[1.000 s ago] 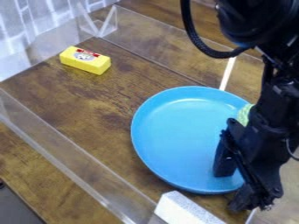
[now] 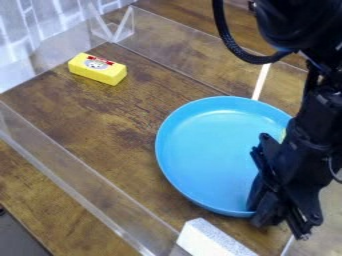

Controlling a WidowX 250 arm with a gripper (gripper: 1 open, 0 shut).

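A blue round plate (image 2: 209, 150) lies on the wooden table, right of centre. The black gripper (image 2: 267, 205) is low at the plate's right edge, over its rim and partly covering it. Its fingertips are dark and bunched, so whether anything is between them is hard to see; it looks shut. A small pale yellow-green item behind the arm at the plate's far right is mostly hidden.
A yellow box (image 2: 98, 68) with a red-and-white label sits at the upper left. Clear plastic walls edge the work area, and a white block (image 2: 211, 240) is at the bottom. The wooden table (image 2: 100, 130) left of the plate is clear.
The gripper has shifted slightly at the plate's right edge, and the plate has slid a little to the right.
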